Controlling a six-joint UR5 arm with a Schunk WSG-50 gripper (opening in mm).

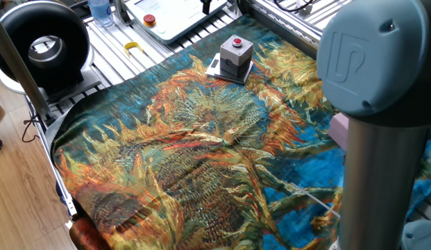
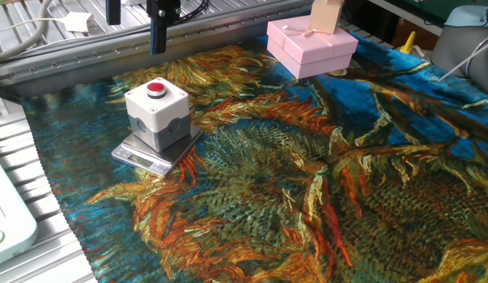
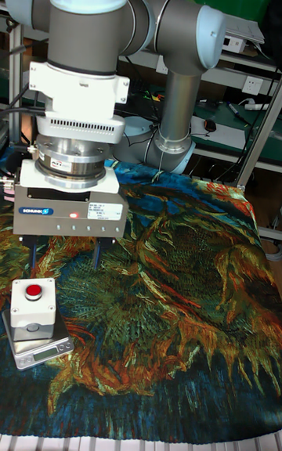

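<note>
A grey-and-white box with a red push button (image 2: 156,110) stands upright on a small silver scale (image 2: 141,159), whose display faces outward. In exterior view 3 the same button box (image 3: 34,304) is at the lower left, in front of my gripper (image 3: 63,262). My gripper is open, its two dark fingers wide apart with nothing seen between them. Exterior view 2 shows the fingers (image 2: 158,33) above and behind the box, apart from it. Only a dark fingertip shows at the top edge of exterior view 1.
A pink gift box (image 2: 313,49) with a tan block (image 2: 326,16) on top sits at the cloth's back edge. The sunflower-print cloth (image 1: 201,173) is otherwise largely clear. A tablet-like panel with a red stop button (image 1: 150,19) lies beyond it, near a yellow ring (image 1: 133,48).
</note>
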